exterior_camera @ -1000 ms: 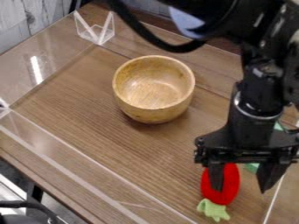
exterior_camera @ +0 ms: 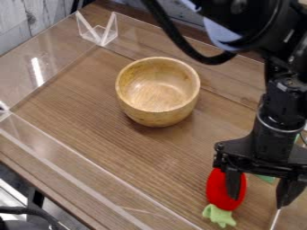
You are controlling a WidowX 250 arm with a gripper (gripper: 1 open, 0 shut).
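My black gripper [exterior_camera: 252, 163] is at the lower right, standing open with its left finger over a red, rounded object [exterior_camera: 225, 193] with a green leafy top [exterior_camera: 217, 215], which looks like a toy strawberry. Whether the fingers touch it I cannot tell. A wooden bowl [exterior_camera: 156, 90] sits on the table, up and left of the gripper. A small green item is partly hidden behind the gripper at the right.
A clear plastic holder [exterior_camera: 96, 29] stands at the upper left. The wooden table [exterior_camera: 96, 162] is bare across the left and middle except for the wooden bowl and clear holder. The arm covers much of the top right.
The gripper has shifted slightly to the right since about a second ago. The red object and bowl look about the same.
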